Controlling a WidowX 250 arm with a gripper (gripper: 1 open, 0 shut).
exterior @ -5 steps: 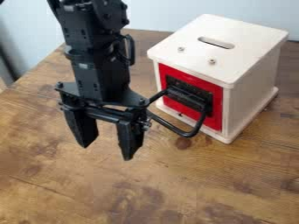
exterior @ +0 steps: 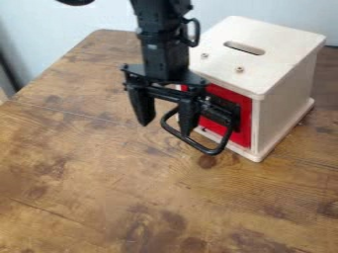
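Observation:
A light wooden box (exterior: 271,69) with a slot and two screws on top has a red front panel (exterior: 242,104) carrying a black mechanism with a looped black handle (exterior: 201,144). My black gripper (exterior: 162,104) hangs in front of that panel, fingers pointing down and apart, over the handle area. It partly hides the mechanism; I see nothing held between the fingers.
The brown wooden table (exterior: 93,188) is clear to the left and in front of the box. A pale wall lies behind the table.
My gripper has moved up and to the right, toward the box's red front and handle. The box has stayed where it was.

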